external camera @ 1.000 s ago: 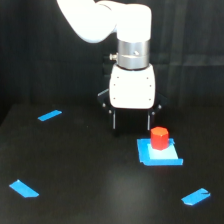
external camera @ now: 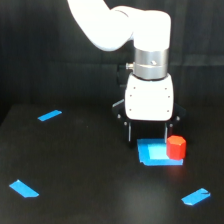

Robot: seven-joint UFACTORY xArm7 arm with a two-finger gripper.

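A white robot arm reaches down from the top centre, its gripper [external camera: 148, 128] hanging low over a blue square [external camera: 152, 151] on the dark table, with the two dark fingers spread apart. A red hexagonal block [external camera: 176, 147] sits on the right part of the blue square, by the right finger. Whether anything is between the fingers is hard to see, but the block appears outside them.
Strips of blue tape [external camera: 50, 114] lie at the far left, the near left and the near right of the black table. The left and middle of the tabletop are otherwise clear.
The gripper has moved right and slightly down toward the blue square. The red block now appears further right and lower on the square.
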